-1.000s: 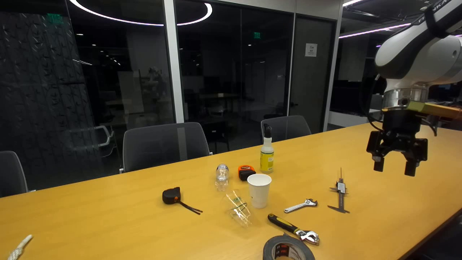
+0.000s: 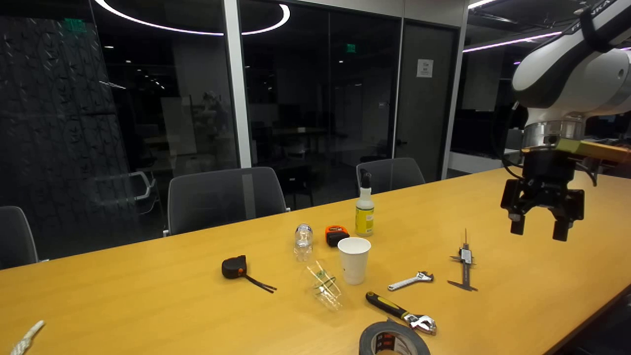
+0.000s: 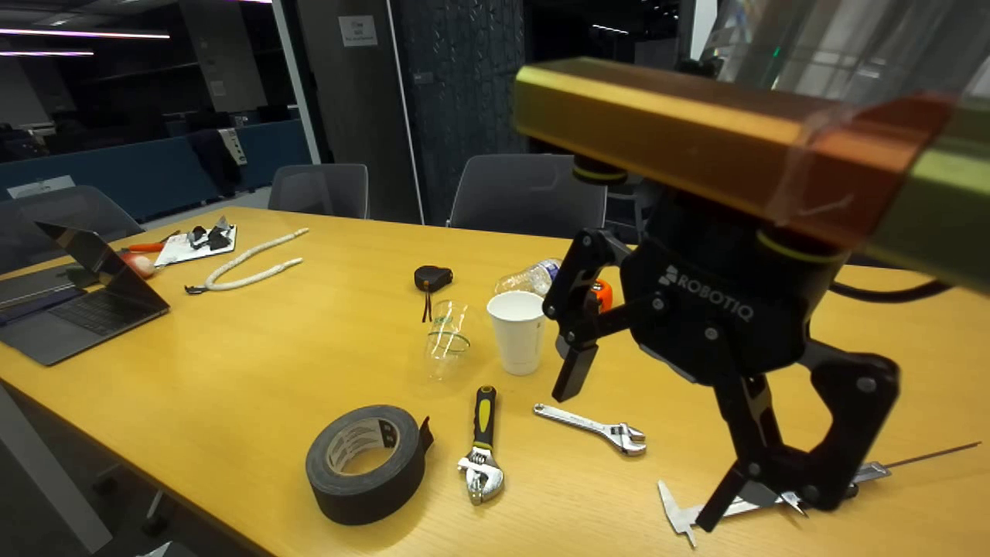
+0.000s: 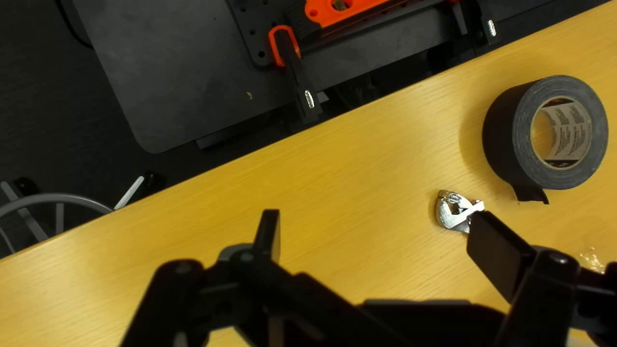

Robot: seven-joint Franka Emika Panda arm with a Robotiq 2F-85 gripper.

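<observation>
High over the right part of the table, my gripper (image 2: 539, 230) stands open with nothing between its fingers (image 3: 575, 371). Beneath and around it lie a caliper (image 2: 467, 260), a small silver wrench (image 3: 594, 426) and a wrench with a black and yellow handle (image 3: 484, 418). A white paper cup (image 2: 354, 260) stands upright beside a clear plastic cup (image 3: 448, 340) lying on its side. A roll of black tape (image 3: 366, 464) rests near the front edge. In the wrist view, the yellow-handled wrench's head (image 4: 457, 211) shows beside one finger; its handle is hidden.
A spray bottle (image 2: 365, 213), a clear bottle (image 2: 303, 241), an orange tape measure (image 2: 336, 234) and a black tape measure (image 2: 234, 266) stand farther back. Rope (image 3: 243, 264) and a laptop (image 3: 97, 297) occupy the far left end. The left middle of the table is bare.
</observation>
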